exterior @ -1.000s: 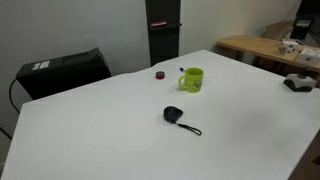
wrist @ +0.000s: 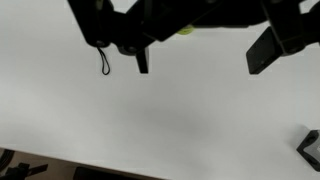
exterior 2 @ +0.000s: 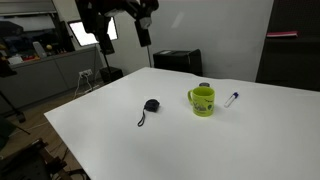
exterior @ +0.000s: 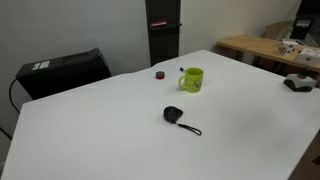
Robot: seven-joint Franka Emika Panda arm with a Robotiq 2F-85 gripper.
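A green mug stands upright on the white table, its handle toward the left in exterior view 1. Nearer the middle lies a small black rounded object with a wrist strap. A blue-capped white marker rests to the right of the mug in exterior view 2. High above the table, my gripper is open with empty space between its fingers. The wrist view shows the gripper with its fingers wide apart over bare tabletop; the strap shows beside it.
A small dark roll sits near the table's back edge. Toward the right edge is a black-and-white device. A black case stands behind the table at the left. Much of the white tabletop is clear.
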